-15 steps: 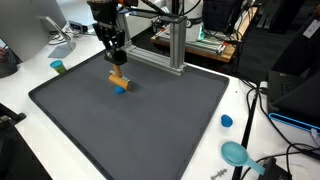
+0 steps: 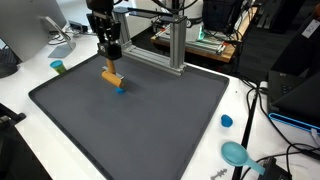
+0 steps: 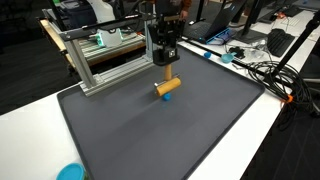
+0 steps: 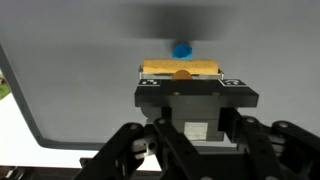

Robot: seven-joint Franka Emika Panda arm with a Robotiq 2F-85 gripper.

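An orange wooden mallet-like piece (image 2: 113,79), with a short upright stem and a crosswise round bar, hangs stem-up under my gripper (image 2: 110,59). The fingers are shut on the stem. In exterior view 2 the bar (image 3: 168,88) appears just above the dark tray, slightly tilted. From the wrist, the bar (image 4: 180,66) lies across the view just beyond the black fingers, with the stem's round end in front of it. A small blue object (image 4: 182,50) shows on the tray right beside the bar; whether they touch, I cannot tell.
The dark grey tray (image 2: 140,125) is otherwise mostly bare. A silver-grey metal frame (image 3: 108,76) stands along one side. Off the tray lie a blue piece (image 2: 227,121) and a turquoise cup-like object (image 2: 238,155). A blue-topped green container (image 2: 58,67) stands beyond the far corner.
My gripper, with the orange piece still in it, has shifted a little to the left and slightly up in exterior view 1. The blue object has stayed in place.
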